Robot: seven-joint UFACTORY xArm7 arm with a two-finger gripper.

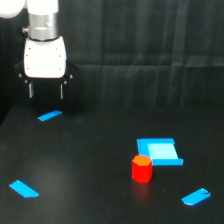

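My gripper [46, 94] hangs at the upper left, pointing down, with its two thin dark fingers wide apart. Nothing shows between them. A small red block [142, 170], with a many-sided or rounded outline, stands on the dark table right of the middle. Directly behind it lies a blue-bordered square [175, 161] with a pale inside; the block overlaps its front left corner in the view. Whether the two touch cannot be told. The gripper is well to the left of both and farther back.
Blue strips lie on the table: one below the gripper [50, 115], one at the front left [24, 189] and one at the front right [196, 197]. Dark curtains [140, 60] close off the back. The table's middle is bare.
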